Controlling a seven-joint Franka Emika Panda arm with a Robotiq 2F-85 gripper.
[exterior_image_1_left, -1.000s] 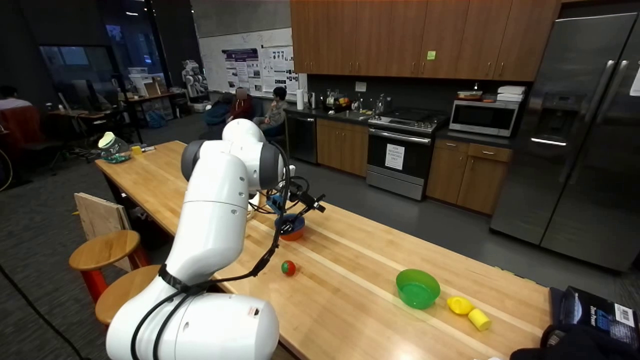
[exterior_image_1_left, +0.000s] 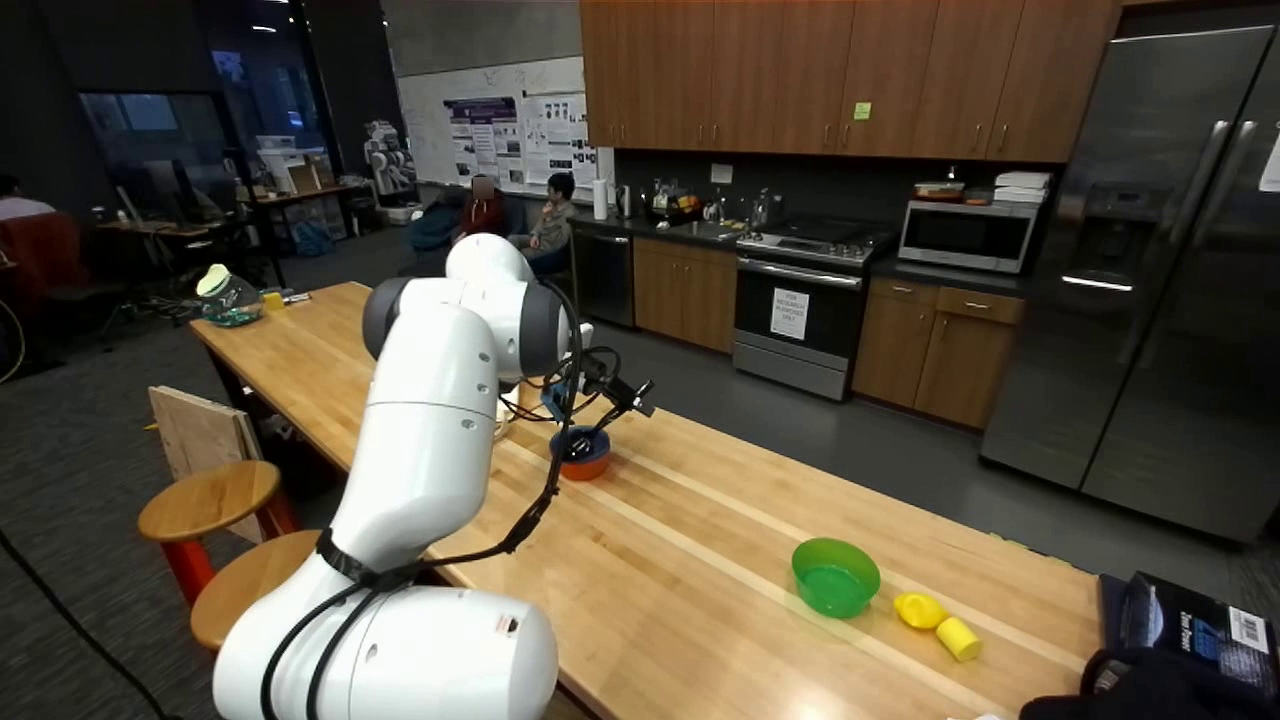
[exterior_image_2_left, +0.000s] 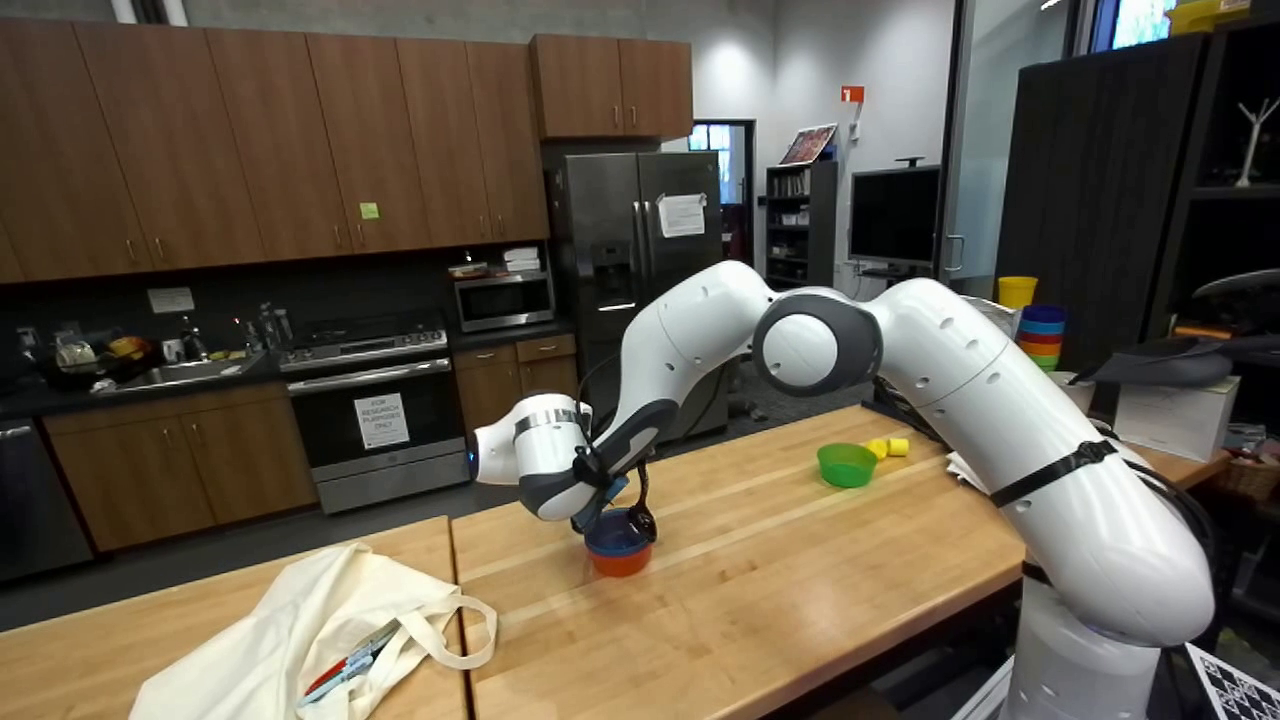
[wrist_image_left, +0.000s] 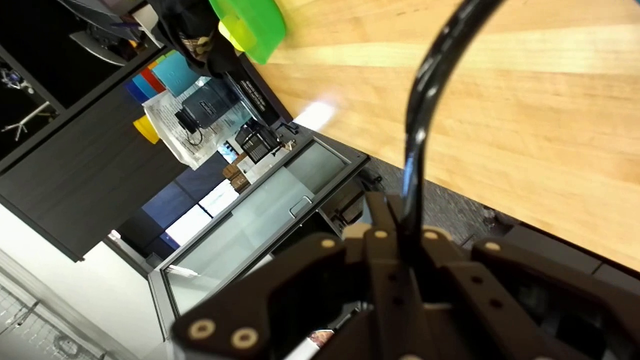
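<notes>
Beside the blue-and-orange bowl pair, its orange outer bowl (exterior_image_1_left: 585, 468) on the table, my gripper hangs low with its fingers shut. A thin, glossy black curved strand (wrist_image_left: 418, 129) rises from the finger area in the wrist view; I cannot tell whether it is pinched or passes in front. The orange bowl (exterior_image_2_left: 619, 562) stands upright, the blue one (exterior_image_2_left: 615, 528) nested inside. A green bowl (exterior_image_1_left: 836, 578) is farther along the table, with a yellow lemon-like piece (exterior_image_1_left: 920, 610) and a yellow cylinder (exterior_image_1_left: 959, 637) beside it.
A cream cloth bag (exterior_image_2_left: 300, 636) with tools in it lies on the adjoining table. Dark boxes (exterior_image_1_left: 1200, 630) stand at the table's far right end. The wooden tabletop (exterior_image_1_left: 696, 576) between the bowls is bare.
The red-and-green ball that lay on the table near the orange bowl no longer shows. My gripper and the black strand have shifted slightly by the bowl; the arm is otherwise nearly still.
</notes>
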